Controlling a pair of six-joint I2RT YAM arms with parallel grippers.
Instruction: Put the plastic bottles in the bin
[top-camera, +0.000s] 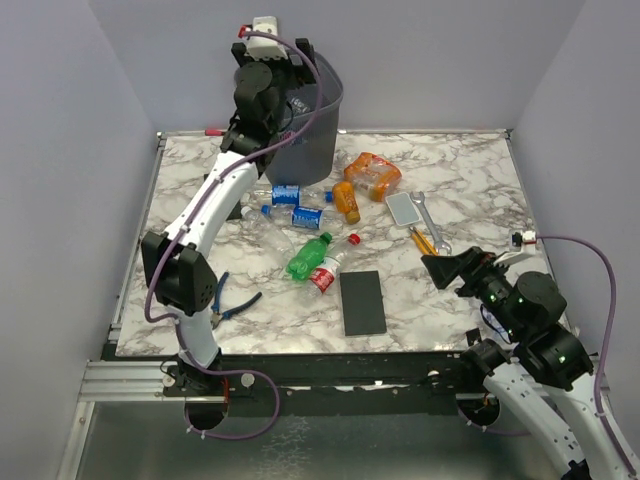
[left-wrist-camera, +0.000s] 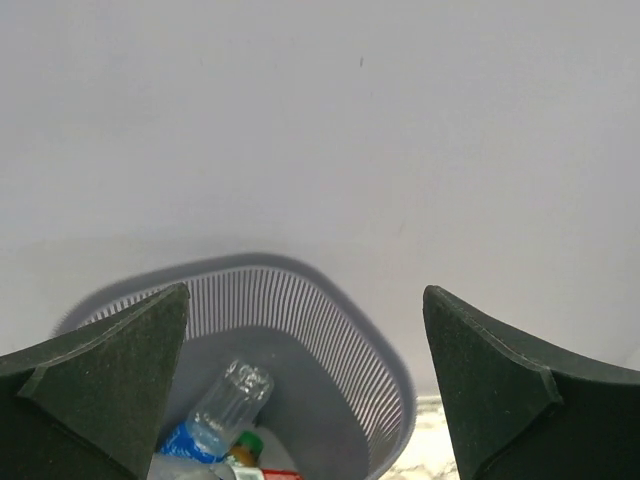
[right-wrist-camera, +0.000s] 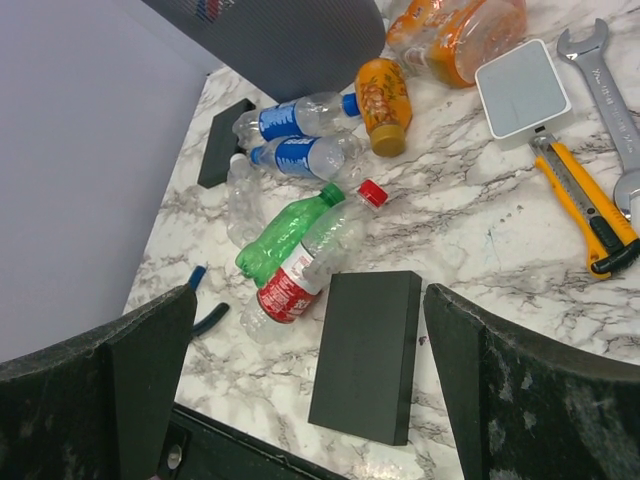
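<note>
My left gripper (top-camera: 272, 58) stands open above the grey bin (top-camera: 310, 150); in the left wrist view bottles (left-wrist-camera: 228, 400) lie inside the bin, and nothing is between the fingers. My right gripper (top-camera: 450, 265) hangs open over the table's right side. On the table lie a green bottle (right-wrist-camera: 285, 232), a red-capped bottle (right-wrist-camera: 305, 270), two blue-labelled bottles (right-wrist-camera: 300, 155) (right-wrist-camera: 285, 120), a clear bottle (right-wrist-camera: 243, 200), an orange bottle (right-wrist-camera: 385, 105) and a larger orange-wrapped bottle (top-camera: 372, 175) near the bin.
A black slab (top-camera: 362, 303), pliers (top-camera: 230, 305), a box cutter (right-wrist-camera: 580, 205), a wrench (top-camera: 432, 222) and a small pale square object (top-camera: 402, 208) share the marble table (top-camera: 470, 170). The back right is clear.
</note>
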